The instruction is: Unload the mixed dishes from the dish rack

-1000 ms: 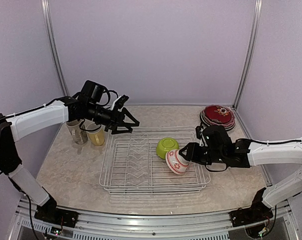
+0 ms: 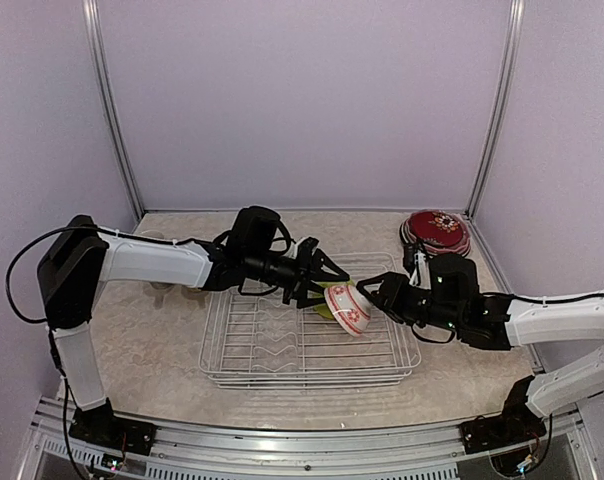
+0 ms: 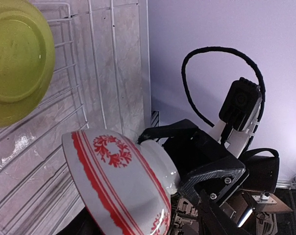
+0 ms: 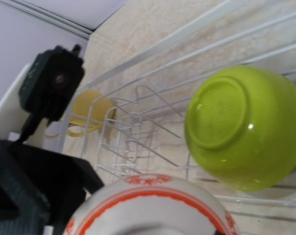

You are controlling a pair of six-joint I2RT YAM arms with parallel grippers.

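Note:
A white bowl with red bands [image 2: 347,308] is tipped on its side over the right half of the wire dish rack [image 2: 272,380]. My right gripper [image 2: 374,298] is at its foot, one of the fingers [image 3: 167,130] showing against it in the left wrist view. From the left, my left gripper [image 2: 332,288] reaches the bowl's rim side; its fingers stand apart, with the bowl between the dark fingers at the bottom of the left wrist view. Upside down in the rack rests a green bowl [image 4: 251,127], mostly hidden from above by the left gripper.
Red patterned plates [image 2: 437,232] are stacked at the back right of the counter. A yellow mug [image 4: 91,110] stands outside the rack on the left. The rack's left half is empty, and the front counter strip is clear.
My left gripper has swung right from near the mugs to the white bowl, covering the green bowl from above. The right gripper and white bowl have shifted slightly left and up in the view.

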